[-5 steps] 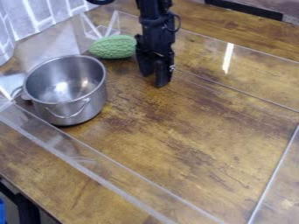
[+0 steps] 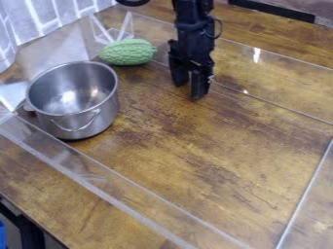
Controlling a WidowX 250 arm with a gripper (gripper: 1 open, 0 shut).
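The black arm reaches down from the top centre to my gripper (image 2: 192,86), which is low over the wooden table at upper middle. Its fingers are dark and slightly apart, with nothing between them. To its left lies a green bumpy vegetable-like object (image 2: 128,53). A steel pot (image 2: 73,97) with handles stands at the left, apart from the gripper.
Clear wooden table (image 2: 221,165) fills the middle, right and foreground. Transparent edges or panels run along the back, the lower left and the right side. A cable arches over the top left.
The gripper and arm have shifted slightly to the right. The pot and green object look unmoved.
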